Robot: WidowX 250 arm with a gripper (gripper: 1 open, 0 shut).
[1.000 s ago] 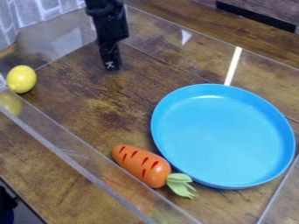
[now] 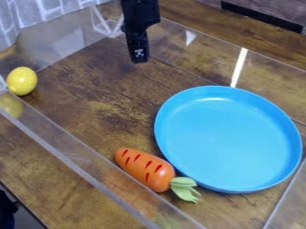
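The black gripper (image 2: 139, 52) hangs over the back middle of the wooden table, shut, with nothing visible between its fingers. A blue plate (image 2: 226, 136) lies flat on the right. An orange toy carrot (image 2: 146, 168) with a green top rests at the front, just left of and below the plate. A yellow egg-like object (image 2: 21, 80) sits at the far left, away from the gripper.
Clear plastic walls (image 2: 84, 166) edge the work area. The middle and back of the table (image 2: 96, 98) are free of objects. A darker wooden surface lies beyond the back edge.
The gripper has moved right from over the back left and is now slightly higher than a second ago. The plate, carrot and yellow object have not moved.
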